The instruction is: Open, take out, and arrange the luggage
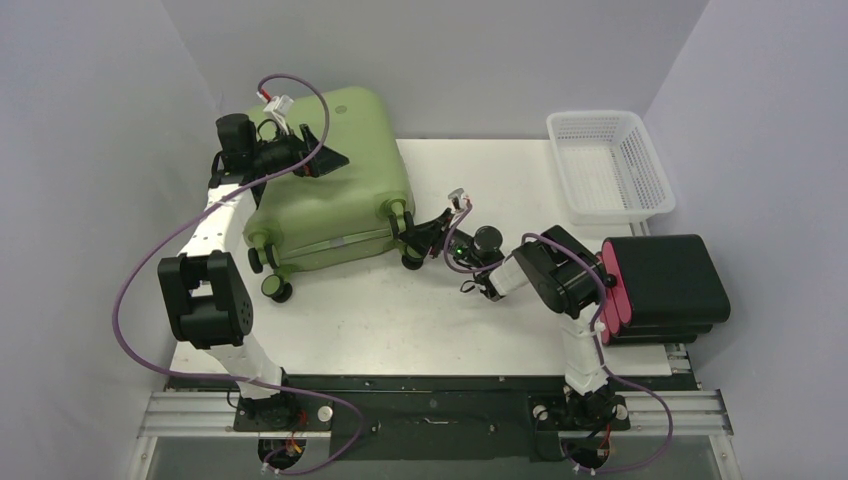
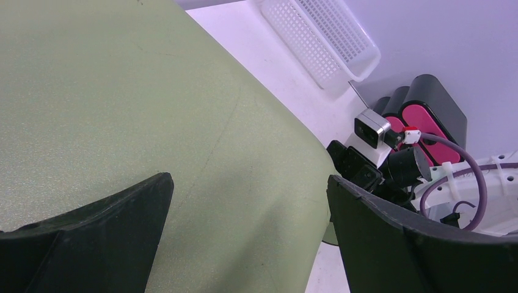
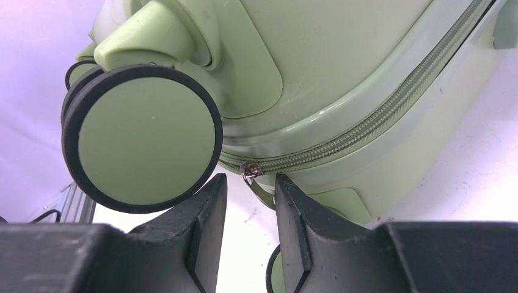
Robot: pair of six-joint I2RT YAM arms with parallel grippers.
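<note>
A large green suitcase (image 1: 335,170) lies on its side at the left, wheels toward the front. My left gripper (image 1: 322,152) is open over its top; the left wrist view shows only green shell (image 2: 153,85) between the wide-apart fingers. My right gripper (image 1: 410,232) is at the suitcase's front right corner by a wheel (image 3: 140,143). In the right wrist view, its fingers stand a little apart around the lower part of the metal zipper pull (image 3: 259,189), which hangs from the slider on the zipper (image 3: 342,140); whether they touch it is unclear.
A white plastic basket (image 1: 605,165) stands at the back right. Stacked dark cases with pink sides (image 1: 665,290) lie at the front right, beside the right arm. The white table (image 1: 420,330) is clear in the front middle and behind the right arm.
</note>
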